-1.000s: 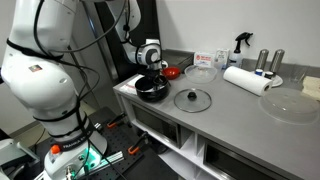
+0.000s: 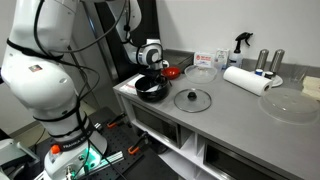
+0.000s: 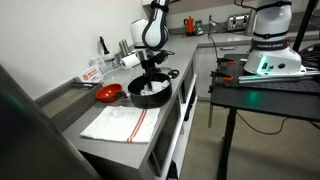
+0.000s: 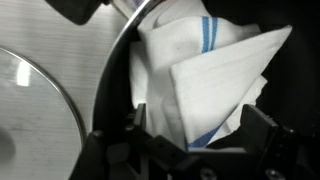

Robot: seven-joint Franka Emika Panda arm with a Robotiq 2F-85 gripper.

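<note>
A black pot point(image 3: 148, 97) stands on the counter, and inside it lies a bunched white cloth point(image 4: 215, 75) with blue stripes. My gripper reaches down into the pot over the cloth, its fingers point(image 4: 140, 118) spread apart. The fingers are open; whether either finger touches the cloth, I cannot tell. In exterior view 1 the gripper and white wrist point(image 2: 150, 55) are over the pot, with the fingertips hidden.
A glass lid point(image 2: 193, 99) lies beside the pot. A white towel with a red stripe point(image 3: 120, 121) is spread near the counter's end. Behind are a red bowl point(image 2: 171, 72), a clear container point(image 2: 200, 74) and a paper roll point(image 2: 246, 80). Bare counter extends right of the lid.
</note>
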